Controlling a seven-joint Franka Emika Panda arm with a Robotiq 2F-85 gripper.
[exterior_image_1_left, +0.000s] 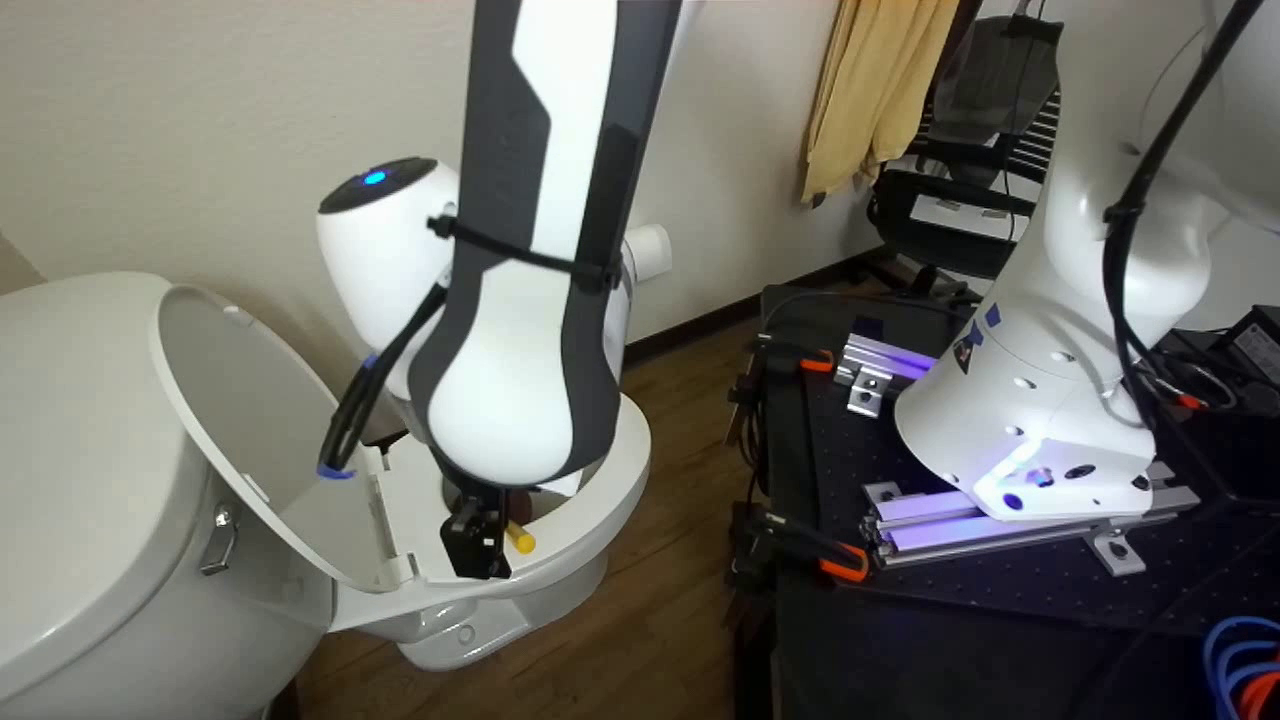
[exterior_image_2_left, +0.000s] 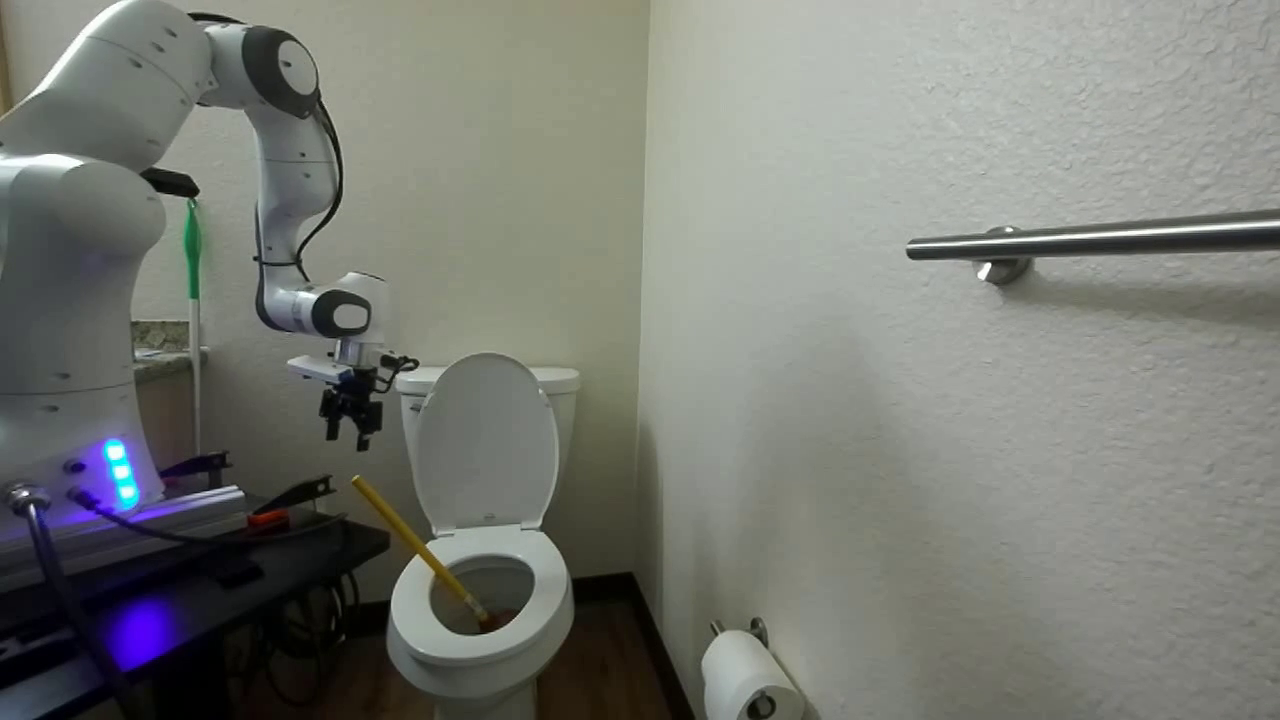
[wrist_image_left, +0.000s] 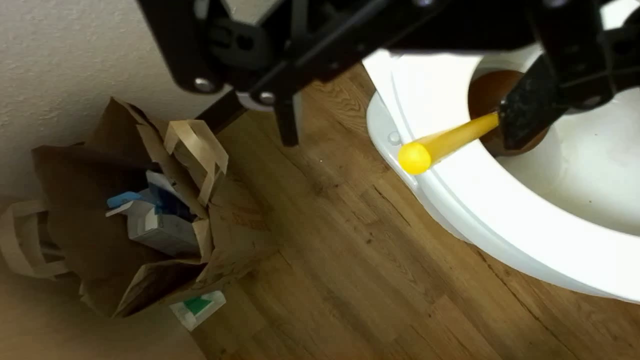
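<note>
A plunger leans in the toilet bowl (exterior_image_2_left: 534, 606), its yellow handle (exterior_image_2_left: 402, 528) slanting up over the rim to the left and its reddish-brown cup (wrist_image_left: 489, 90) down in the bowl. My gripper (exterior_image_2_left: 347, 438) is open above the handle's upper end, apart from it, and holds nothing. In the wrist view, one of the fingers (wrist_image_left: 531, 111) covers part of the handle, while the handle's round end shows between the two fingers. The arm hides most of the bowl and cup in exterior view 1.
The raised toilet lid (exterior_image_2_left: 489, 444) and tank (exterior_image_1_left: 90, 396) stand close to the gripper. A black table (exterior_image_1_left: 828, 624) carries the arm's base. An open paper bag (wrist_image_left: 240, 234) sits on the floor by the wall. Bare floor (wrist_image_left: 336, 252) lies between bag and toilet.
</note>
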